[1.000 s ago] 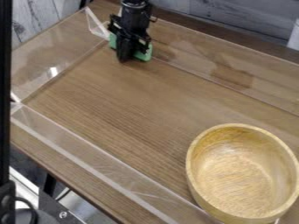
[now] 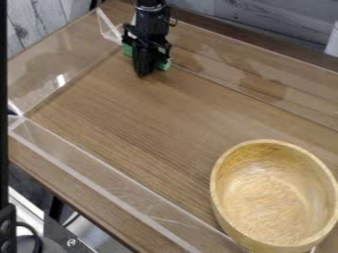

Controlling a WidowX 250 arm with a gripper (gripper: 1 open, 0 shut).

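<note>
My black gripper [image 2: 142, 61] reaches down at the top of the wooden table, a little left of centre. It is in front of a green object [image 2: 161, 61], which it largely hides. The fingers are dark and small here, so whether anything sits between them cannot be seen.
A large pale wooden bowl [image 2: 271, 193] sits at the lower right. Clear plastic edging [image 2: 113, 173] runs along the table's left and near sides. The middle of the wooden table [image 2: 145, 124] is clear. A grey wall stands behind at the top right.
My gripper has shifted slightly down the view, toward the near side, and covers a bit more of the green object.
</note>
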